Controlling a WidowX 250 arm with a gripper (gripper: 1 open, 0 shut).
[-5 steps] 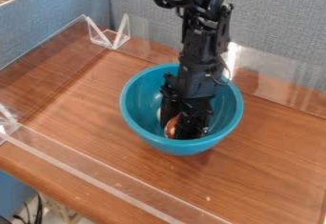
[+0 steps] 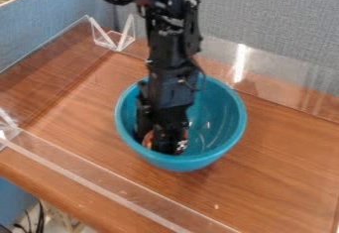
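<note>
A teal bowl (image 2: 219, 143) stands on the wooden table (image 2: 272, 177). My black arm reaches down from the top into the bowl, with the gripper (image 2: 162, 138) low inside it at the left-middle. A small orange-red object (image 2: 150, 141) shows at the fingers, mostly hidden by them; the gripper appears shut on it.
Clear plastic brackets stand at the back left and left edge. A grey fabric wall runs along the back and a blue one at the left. The table is bare to the right and front left.
My gripper has moved left within the bowl, and the bowl has shifted slightly left.
</note>
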